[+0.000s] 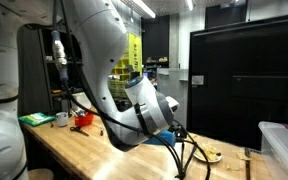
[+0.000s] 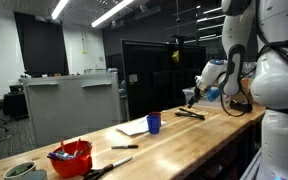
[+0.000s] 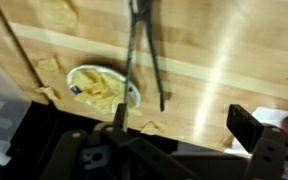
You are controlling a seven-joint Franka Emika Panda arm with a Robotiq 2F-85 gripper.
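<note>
My gripper is open, its dark fingers wide apart in the wrist view and nothing between them. Ahead of it lies a pair of dark tongs [image 3: 152,60], legs spread, on the wooden table. A white bowl [image 3: 77,72] of yellow chips is left of the tongs, whose nearer leg appears to cross its right edge. The bowl [image 1: 209,155] also shows beyond the arm in exterior view 1. Slim dark items [image 2: 190,114] lie below the arm in exterior view 2. The fingertips are too small to make out in both exterior views.
Loose yellow pieces [image 3: 50,64] are scattered near the bowl. A blue mug [image 2: 153,123], a red basket [image 2: 72,160] and a marker [image 2: 122,147] stand or lie farther along the table. A translucent bin [image 1: 282,145] is at the right. The table's middle is largely clear.
</note>
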